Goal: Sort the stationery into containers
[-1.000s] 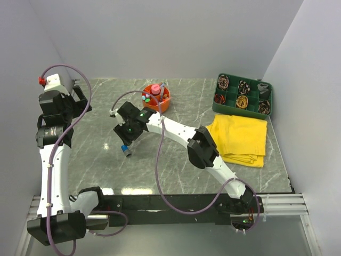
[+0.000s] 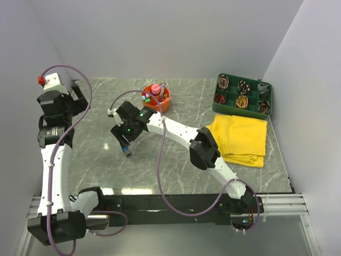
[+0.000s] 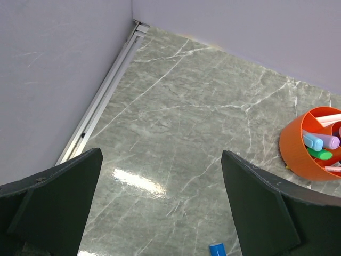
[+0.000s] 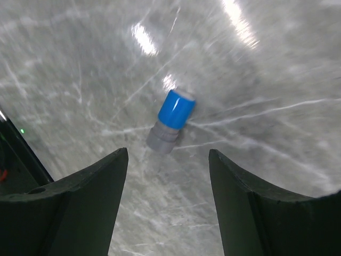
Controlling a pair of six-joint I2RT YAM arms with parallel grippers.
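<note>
A small cylinder with a blue top and grey base (image 4: 174,112) lies on the marble table, just below my right gripper (image 2: 120,136), whose fingers stand open around empty space above it in the right wrist view. An orange round container (image 3: 295,149) holds pens, markers and a pink item at the back middle. My left gripper (image 2: 81,97) hangs open over the left side of the table, nothing between its fingers; its wrist view shows the cylinder at the lower edge.
A green compartment tray (image 2: 228,108) with coiled items stands at back right. Folded yellow cloths (image 2: 239,136) lie in front of it. Walls bound the sides and back. The table's left and centre are mostly clear.
The left arm has hardly moved.
</note>
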